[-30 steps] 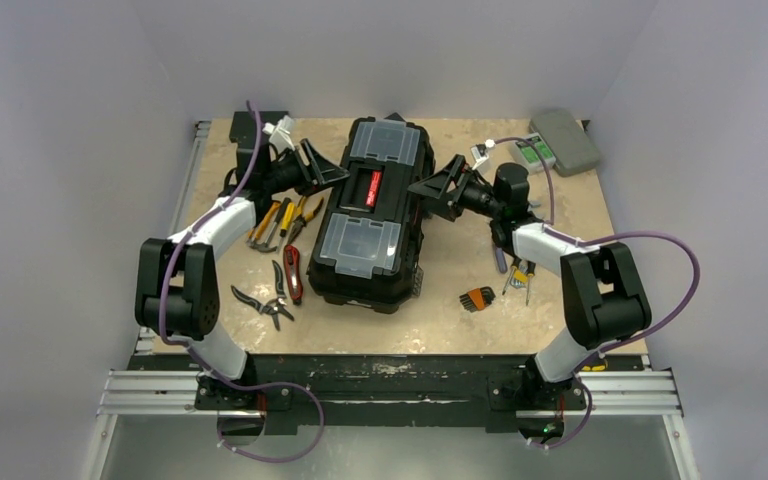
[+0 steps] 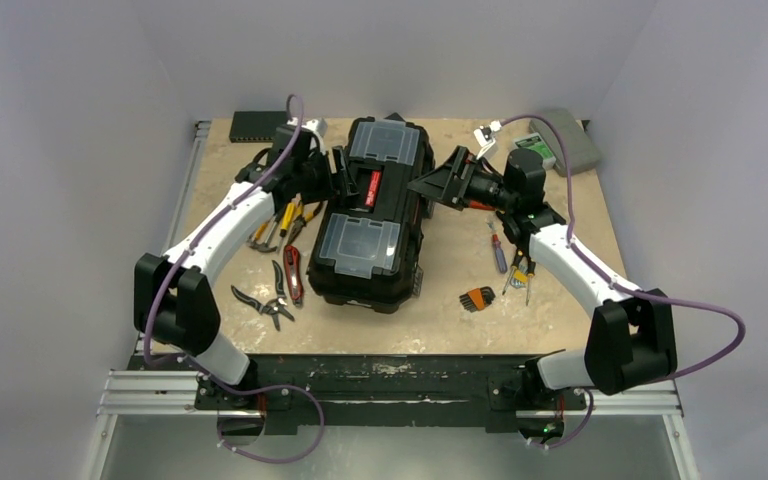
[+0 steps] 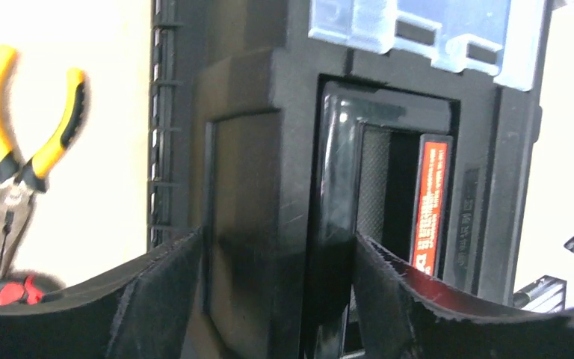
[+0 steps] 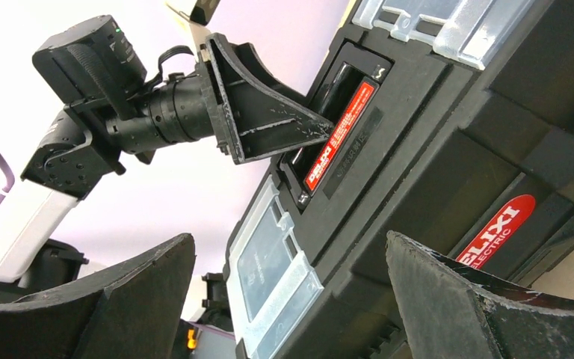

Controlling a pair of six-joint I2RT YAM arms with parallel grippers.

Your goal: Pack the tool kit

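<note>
The black toolbox [image 2: 388, 265] stands shut in the middle of the table, clear compartment lids and a folded black handle [image 3: 338, 172] on its top. A red label [image 3: 428, 202] lies in the handle recess. My left gripper [image 2: 344, 177] is over the box's left side, fingers part open. In the left wrist view its fingers [image 3: 392, 288] are apart, one dipping toward the recess right of the handle bar and one beyond the box's side; contact cannot be told. My right gripper is open at the box's right side, nothing between its fingers.
Left of the box lie pliers [image 3: 16, 176], a red utility knife [image 2: 293, 277], pruning shears [image 2: 266, 304] and a hammer [image 2: 262, 240]. On the right are a hex key set [image 2: 477, 299], screwdrivers [image 2: 498, 250] and a grey case [image 2: 566, 142]. The front right is mostly clear.
The left gripper has moved right, onto the handle area, and its fingers have come closer together. The right arm's elbow has swung outward while its gripper has risen. The box has not moved.
</note>
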